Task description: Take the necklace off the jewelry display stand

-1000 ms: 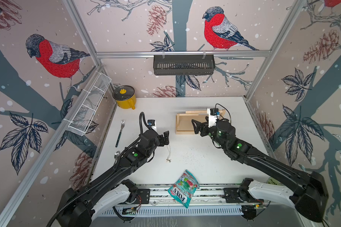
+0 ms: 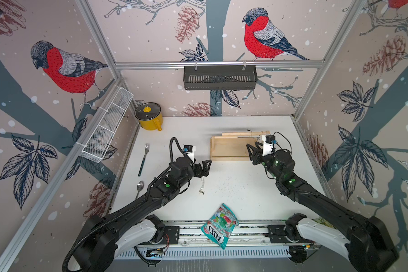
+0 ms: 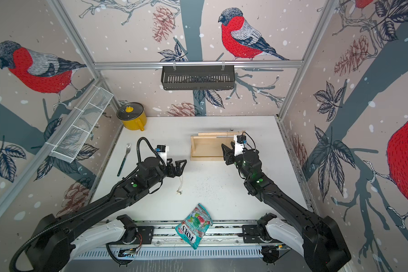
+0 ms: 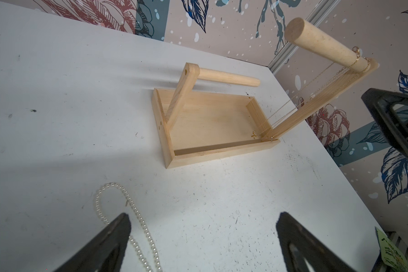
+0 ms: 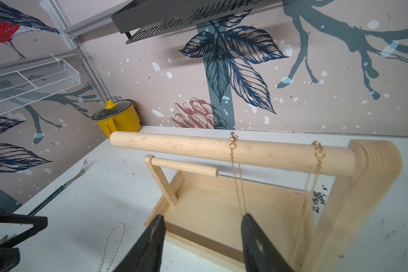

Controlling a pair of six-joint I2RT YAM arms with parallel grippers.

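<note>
The wooden jewelry stand (image 5: 240,149) has a tall bar and a lower bar over a shallow tray. On the tall bar hang two thin gold chain necklaces, one (image 5: 232,156) near the middle and one (image 5: 318,158) by the upright. A string of pearls (image 4: 142,222) lies on the table. My right gripper faces the stand with its fingers apart and no chain visibly caught; the middle chain hangs in line with its right finger (image 5: 258,247). To the left, my left gripper is open and empty above the table.
A yellow pot (image 2: 149,117) stands at the back left, with a fork (image 2: 143,159) and a spoon (image 2: 140,186) along the left side. A teal bag (image 2: 220,225) lies at the front edge. The central table is mostly bare.
Both grippers have shifted to the right in the top left view, the right one farther, along the stand. The pearl string lies where it was.
</note>
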